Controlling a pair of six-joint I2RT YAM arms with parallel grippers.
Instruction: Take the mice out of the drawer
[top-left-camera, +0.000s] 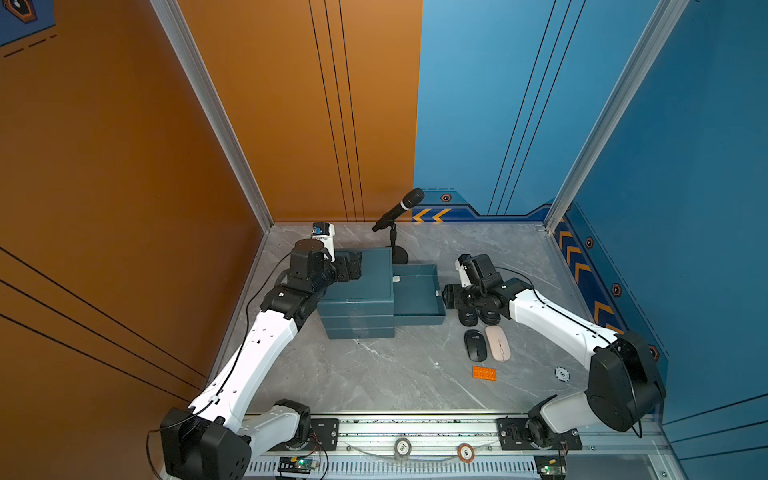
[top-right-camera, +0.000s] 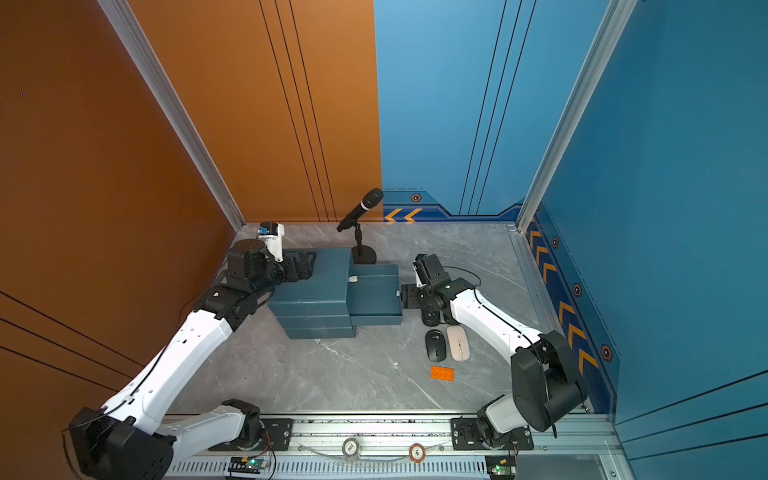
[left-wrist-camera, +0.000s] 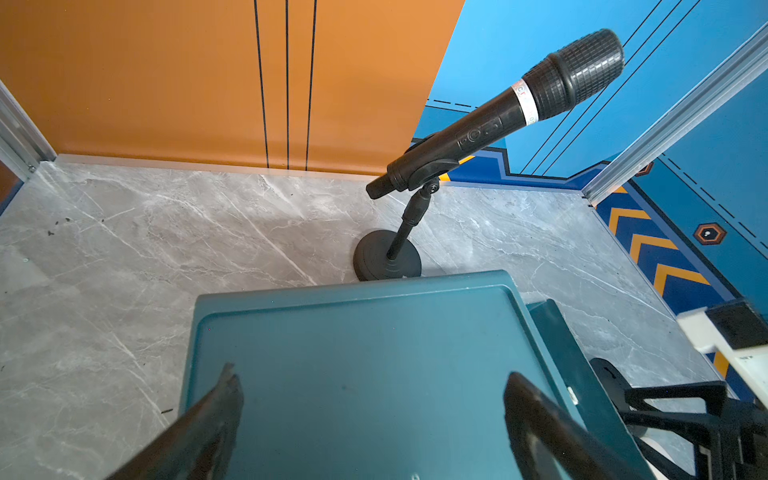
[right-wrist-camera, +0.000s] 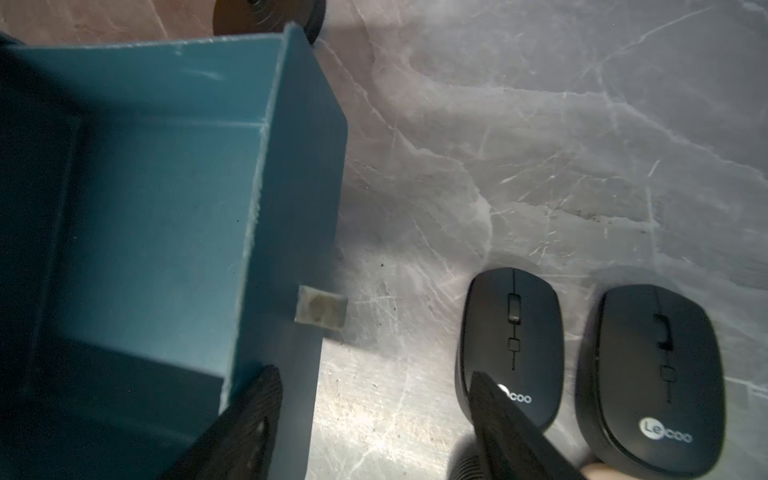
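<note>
Two black mice (right-wrist-camera: 510, 344) lie side by side on the table to the right of the drawer (top-left-camera: 416, 297). In front of them are another black mouse (top-left-camera: 475, 345) and a pale pink mouse (top-left-camera: 498, 343). The drawer stands pulled out, its visible floor bare. My right gripper is open with nothing held; one finger overlaps the drawer's front wall in the right wrist view, and whether it touches is unclear. My left gripper is open and empty above the top of the teal cabinet (left-wrist-camera: 360, 360).
Behind the cabinet stands a microphone (left-wrist-camera: 496, 116) on a round-based stand. An orange brick (top-left-camera: 484, 373) lies in front of the mice, and a small round grey piece (top-left-camera: 562, 374) lies farther right. The table's front middle is clear.
</note>
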